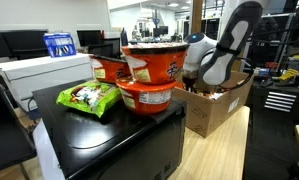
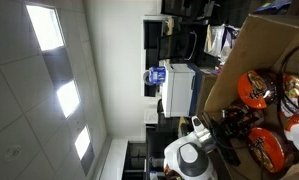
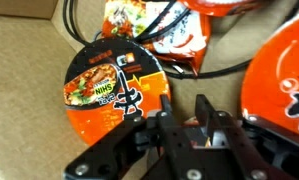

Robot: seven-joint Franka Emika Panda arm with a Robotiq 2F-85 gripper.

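Note:
My gripper reaches down into the cardboard box, its fingertips apart at the bottom of the wrist view. The left finger overlaps the edge of an orange-red noodle bowl [image 3: 101, 88] with a black band and "SHIN" on its lid. Another red-orange bowl [image 3: 277, 70] lies on the right, cut off by the frame. A red-orange snack packet [image 3: 174, 38] is above them, crossed by a black cable. Part of something pale and red shows low between the fingers; I see nothing clearly gripped. In exterior view 2 the dark gripper [image 2: 229, 125] is over the box among several red bowls.
The cardboard box [image 1: 227, 112] stands on a wooden table, its wall hiding the gripper in exterior view 1. Nearer, stacked red bowls [image 1: 153, 68] and a green packet [image 1: 89, 97] rest on a black surface [image 1: 89, 135]. A black cable [image 3: 214, 73] runs through the box.

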